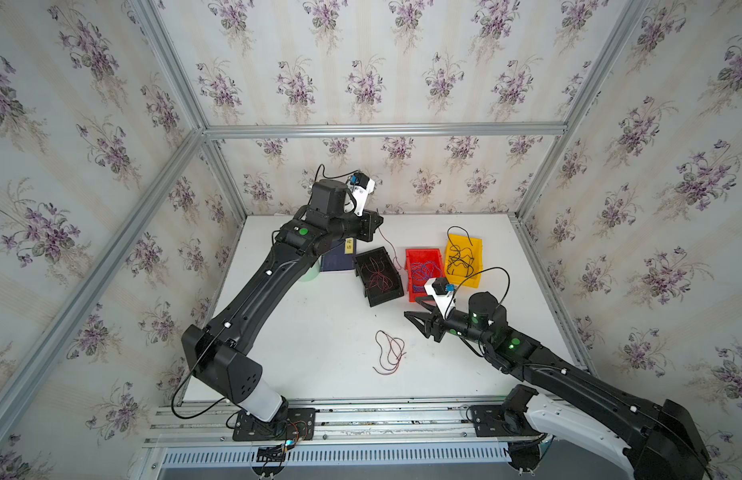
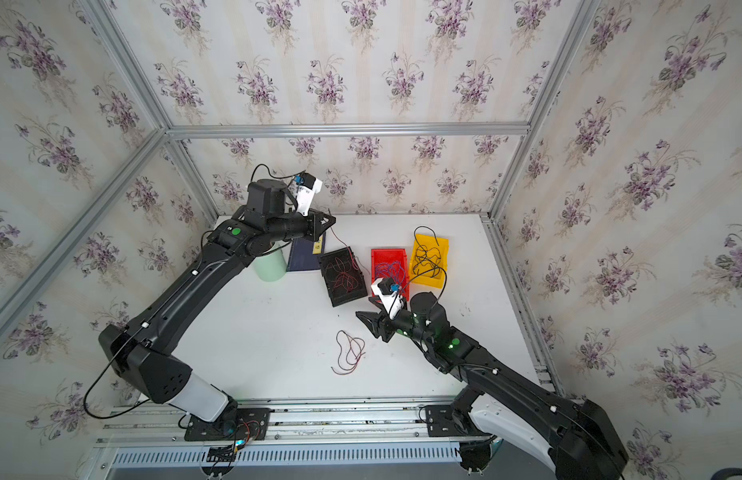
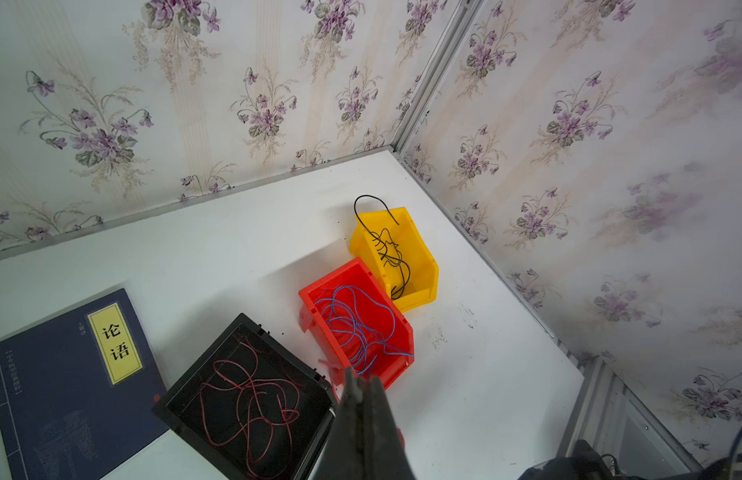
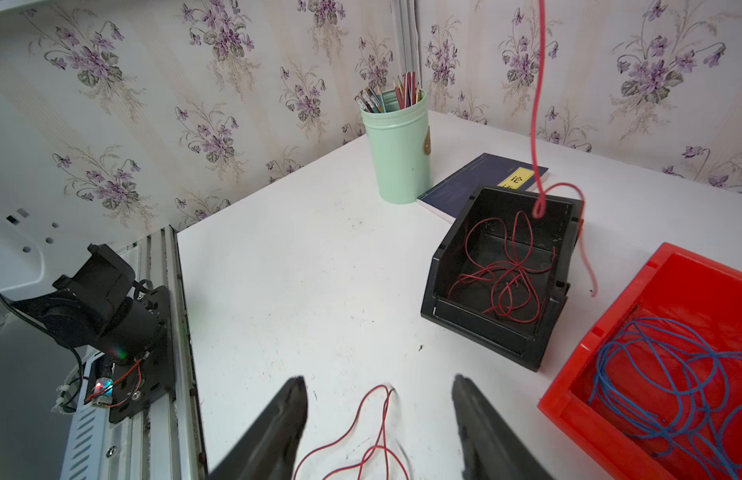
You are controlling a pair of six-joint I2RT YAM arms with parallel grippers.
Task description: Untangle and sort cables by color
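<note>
A red cable (image 4: 537,120) hangs from high up, from my left gripper (image 1: 372,224), down beside the black bin (image 3: 187,396), which holds red cables. In the left wrist view that gripper's fingers are shut; the cable between them cannot be made out. My right gripper stands open over a loose red cable (image 1: 389,352) on the table front. The red bin (image 3: 315,312) holds blue cables (image 4: 667,384); the yellow bin (image 3: 419,296) holds black cables.
A dark blue book (image 3: 67,384) and a green cup of pens (image 4: 399,160) stand at the back left. The table's left and front middle are mostly clear around the loose cable.
</note>
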